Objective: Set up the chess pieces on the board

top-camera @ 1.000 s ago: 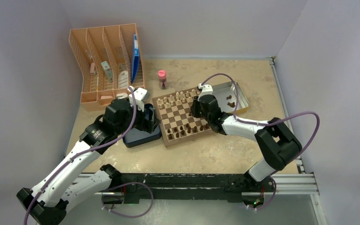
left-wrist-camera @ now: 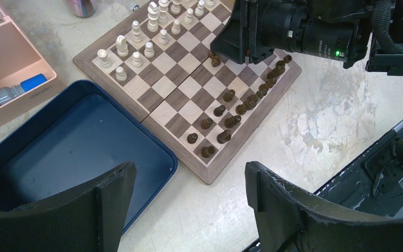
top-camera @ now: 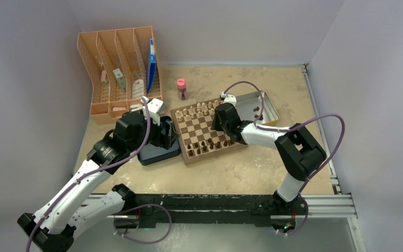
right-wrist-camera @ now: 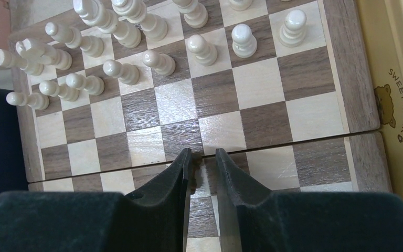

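Observation:
On the wooden chessboard (right-wrist-camera: 315,115) a dark chess piece (right-wrist-camera: 193,185) lies on its side just near of the centre fold. My right gripper is low over it, parted by a narrow gap, with nothing gripped. In the right wrist view its left finger (right-wrist-camera: 181,176) covers part of the piece. The left wrist view shows the same fallen piece (left-wrist-camera: 215,61) beside that gripper's tip. White pieces (right-wrist-camera: 201,50) stand in two rows on the far side. Several dark pieces (left-wrist-camera: 232,122) stand along the near side. My left gripper is wide open and empty.
A blue tray (left-wrist-camera: 92,86) sits against the board's left side. The tan-rimmed tray (right-wrist-camera: 399,79) at the right holds several small dark pieces (top-camera: 257,108) and some white ones. An orange rack (top-camera: 84,50) stands back left. Bare table lies in front of the board.
My right gripper has moved lower and a little left, closer to the board. The left arm is still.

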